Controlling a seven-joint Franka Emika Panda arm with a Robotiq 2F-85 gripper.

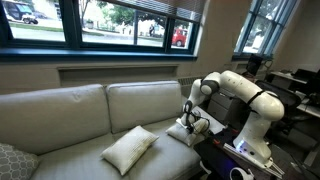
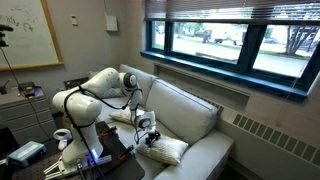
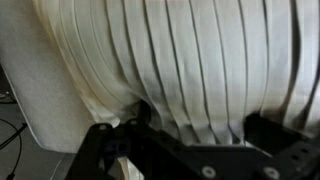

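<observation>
My gripper (image 1: 190, 123) is down at a pale pillow (image 1: 178, 133) on the sofa seat, near the right end. In the wrist view, cream fabric with dark lengthwise stripes, the striped pillow (image 3: 190, 50), fills most of the picture. The gripper is open over it, its dark fingers spread with striped cloth showing between them. Whether the fingertips press into the cloth, I cannot tell. A second striped pillow (image 1: 130, 149) lies to the left on the seat. Exterior view 2 has the gripper (image 2: 149, 134) low beside a light pillow (image 2: 167, 151), with the arm partly blocking the view.
The pale sofa (image 1: 75, 158) runs along the wall beneath the windows, its backrest (image 1: 145, 103) behind the pillows. A grey patterned cushion (image 1: 15, 163) sits at its far left. Bare seat lies between that cushion and the pillows. Metal drawers (image 2: 28, 118) stand behind the arm.
</observation>
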